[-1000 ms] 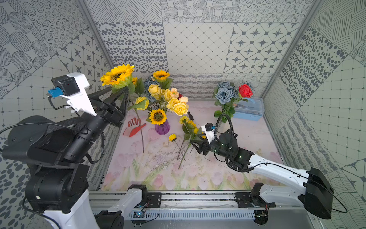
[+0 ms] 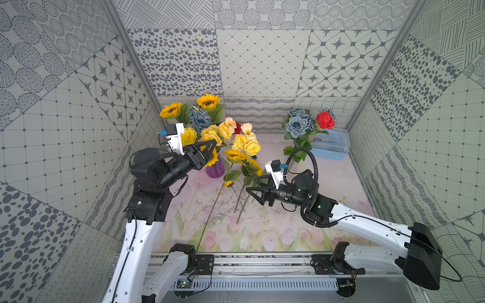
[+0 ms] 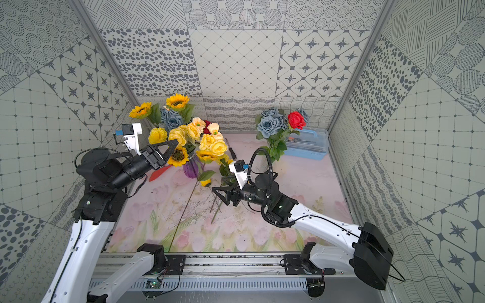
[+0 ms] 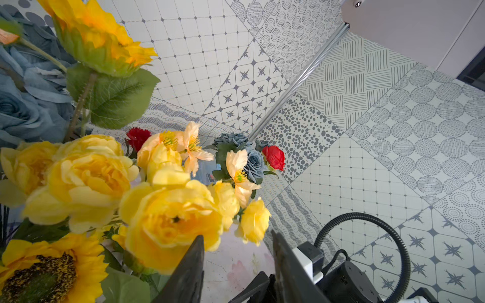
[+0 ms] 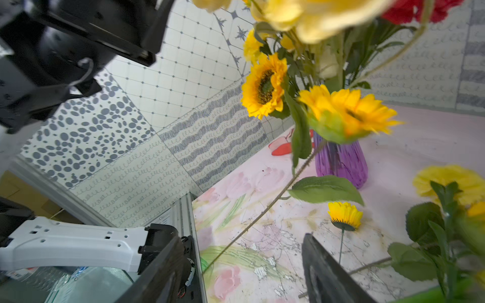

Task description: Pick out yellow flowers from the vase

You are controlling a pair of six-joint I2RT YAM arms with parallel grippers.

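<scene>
The purple vase [image 2: 215, 169] stands left of centre, holding yellow roses [image 2: 211, 134], sunflowers [image 2: 208, 102] and blue roses [image 2: 200, 118]. In front of it, a long-stemmed sunflower [image 5: 351, 118] is outside the vase, blurred, its stem slanting down toward the table's front edge. My left gripper [image 2: 213, 150] is at the vase's front left, close to its yellow blooms; its fingers [image 4: 189, 275] are apart and nothing shows between them. Over the middle of the table, my right gripper [image 2: 252, 184] is open and empty. It is near yellow flowers [image 5: 467, 184] lying loose on the table.
A second bunch with blue roses [image 2: 298, 123] and a red rose [image 2: 325, 120] stands at the right. Behind it is a blue clear box [image 2: 329, 145]. A red object [image 3: 159, 172] lies left of the vase. The front of the table is mostly clear.
The sunflower at my left gripper has come away from it and moved right, in front of the vase. My left arm has swung right, to the vase. The right arm has moved only slightly.
</scene>
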